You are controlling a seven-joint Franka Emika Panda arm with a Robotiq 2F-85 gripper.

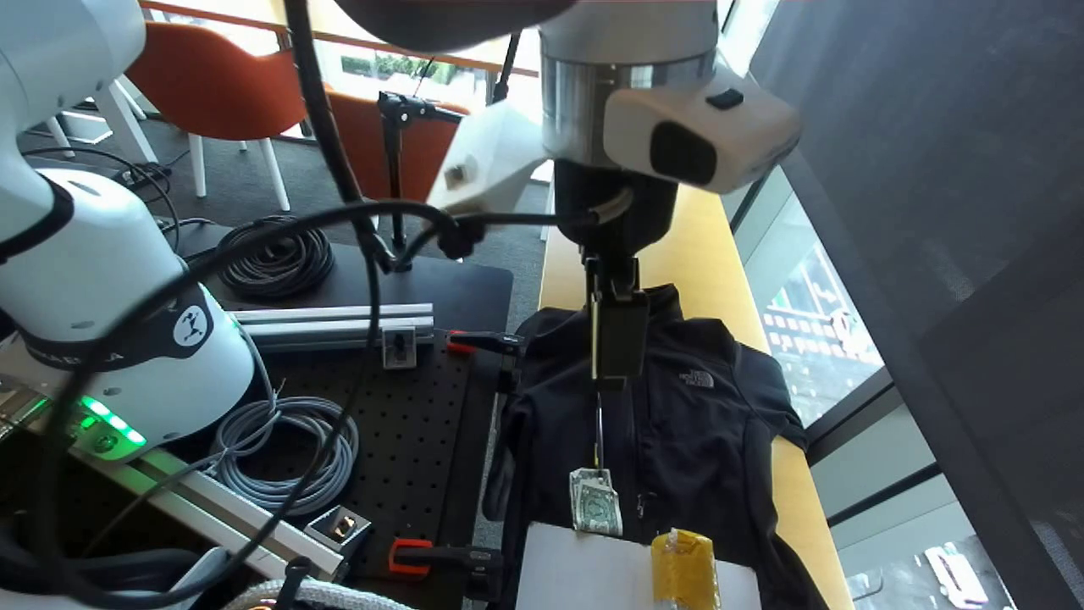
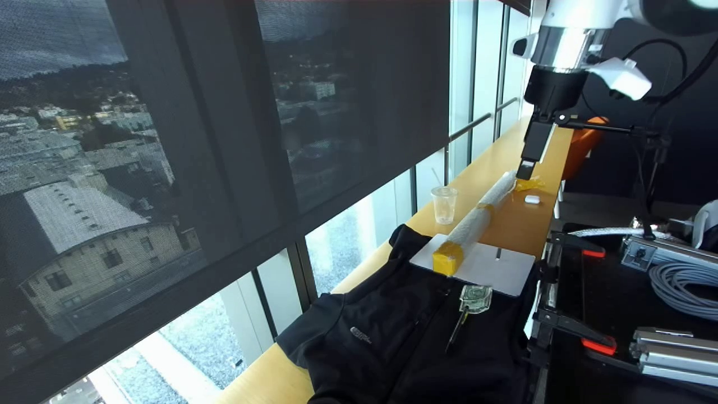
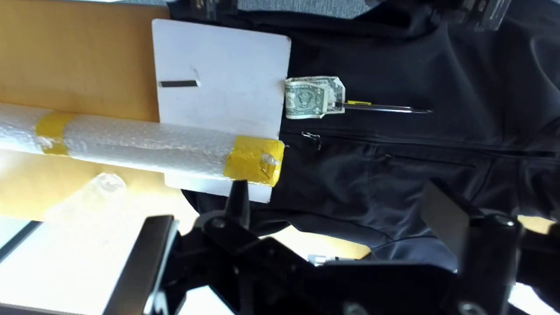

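Note:
A black zip jacket point(image 1: 691, 447) lies spread on the wooden table. Folded dollar bills point(image 3: 312, 97) rest on it against the edge of a white board point(image 3: 220, 78). A thin pen point(image 3: 391, 108) touches the bills in the wrist view. Across the board runs a bubble-wrapped roll point(image 3: 147, 141) with yellow tape at its end. My gripper point(image 1: 616, 376) hangs above the jacket, apart from everything below. In the wrist view its fingers point(image 3: 446, 223) stand wide apart, so it is open with nothing between them.
A clear plastic cup point(image 2: 444, 204) stands beside the roll near the windows. A small white case point(image 2: 532, 199) sits on the table. Clamps point(image 1: 442, 556) line the black pegboard edge. A dark window shade point(image 2: 357, 101) borders the table.

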